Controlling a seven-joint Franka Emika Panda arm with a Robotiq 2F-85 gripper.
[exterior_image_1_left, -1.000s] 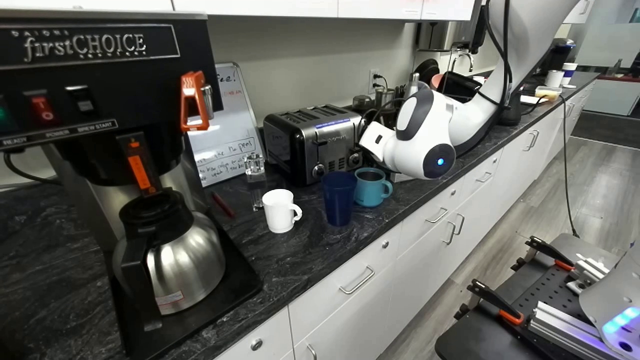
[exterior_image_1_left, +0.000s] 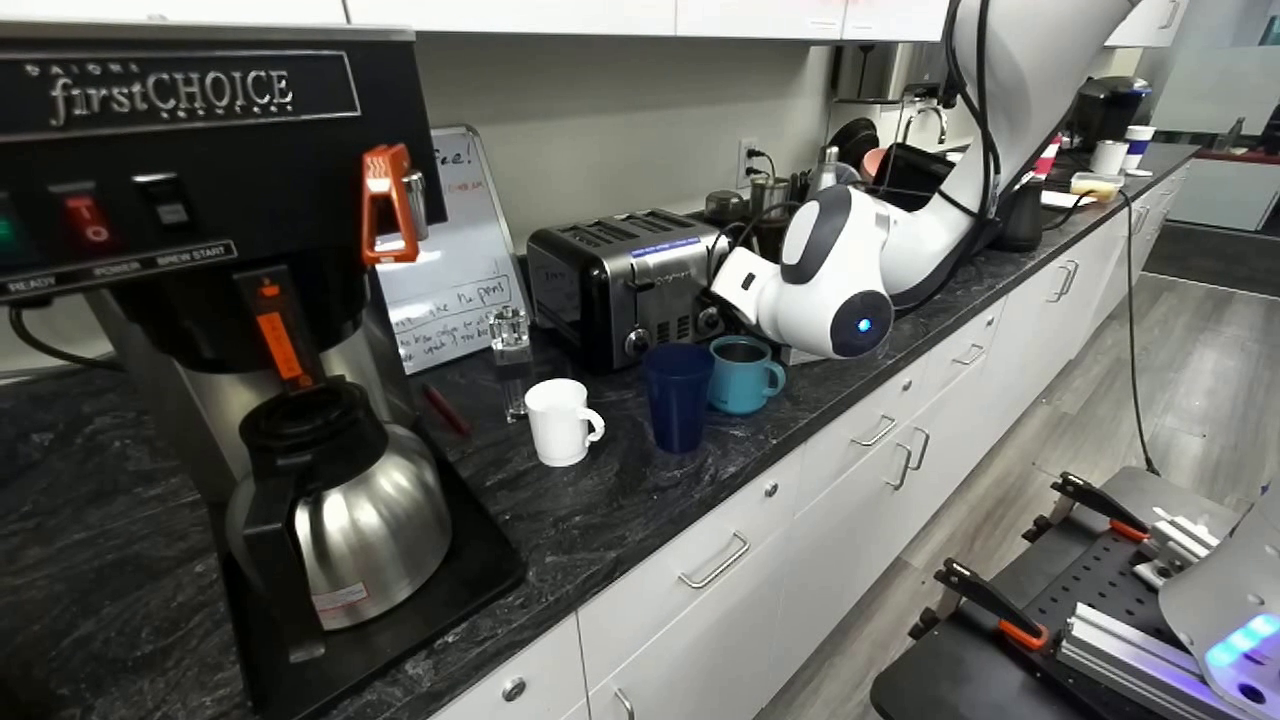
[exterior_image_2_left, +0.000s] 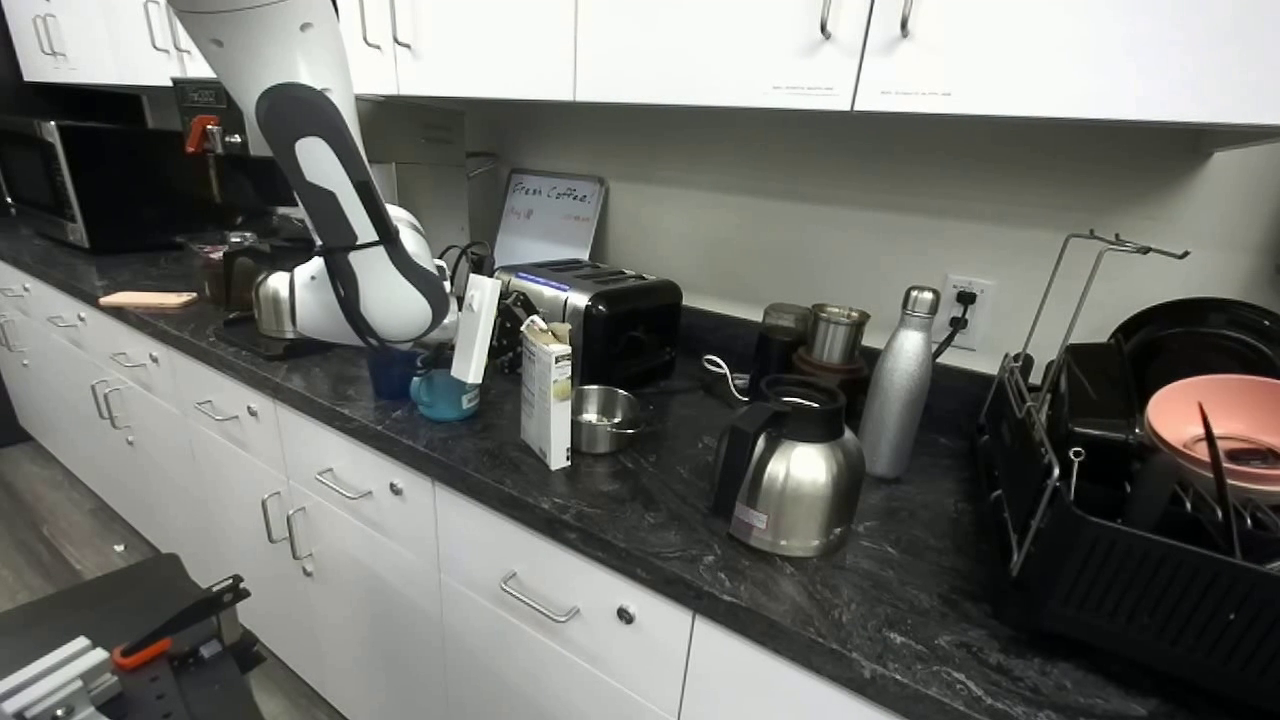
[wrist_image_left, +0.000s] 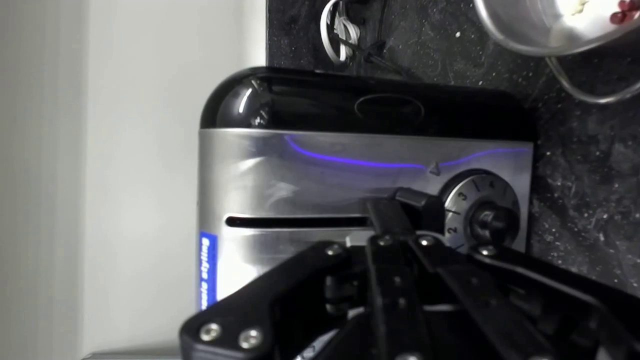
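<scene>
A black and steel toaster (exterior_image_1_left: 618, 288) stands against the wall. Its front panel (wrist_image_left: 312, 174) fills much of the wrist view, with a dark lever slot (wrist_image_left: 294, 222) and a numbered dial (wrist_image_left: 480, 210). Over the lower end of that slot, just beside the dial, my gripper is shut, with no object visible between its fingers. No lever shows in the uncovered upper stretch of the slot; the lever is at the lower end, between the fingertips and the dial. Whether the fingertips touch the toaster or a lever I cannot tell.
A teal mug (exterior_image_1_left: 741, 382), a blue cup (exterior_image_1_left: 679, 402) and a white mug (exterior_image_1_left: 559, 422) stand in front of the toaster. Beside it are a white carton (exterior_image_2_left: 547, 402) and a steel pot (exterior_image_2_left: 603, 420). Open counter lies near the steel jug (exterior_image_2_left: 798, 480).
The arm and gripper have shifted slightly leftward in exterior view 1, a little nearer the toaster front. The cups and toaster stay where they were.
</scene>
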